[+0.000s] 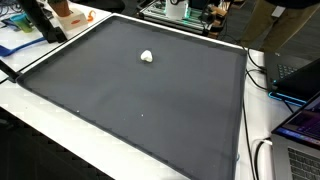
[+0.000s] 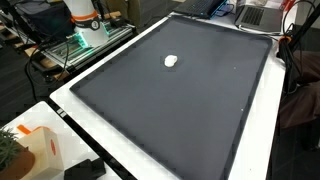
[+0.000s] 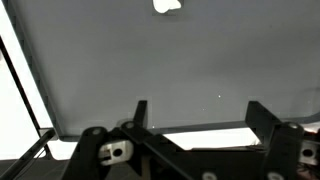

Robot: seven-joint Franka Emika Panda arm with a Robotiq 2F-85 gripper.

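Observation:
A small white object [image 1: 147, 56] lies alone on the dark grey board [image 1: 140, 100]; in exterior view 2 the white object [image 2: 170, 61] is toward the far left part of the board. At the top edge of the wrist view the same white object [image 3: 167, 5] is partly cut off. My gripper stands open over the board's near edge, its two fingers wide apart with only bare board between them. The white object is well beyond the fingertips, not touching them. In neither exterior view can the fingers be made out.
The rest of the board is clear. Laptops [image 1: 298, 158] and cables lie along its right side in exterior view 1. A potted cactus [image 2: 14, 152] and an orange-brown pot [image 2: 40, 150] stand at the lower left corner in exterior view 2.

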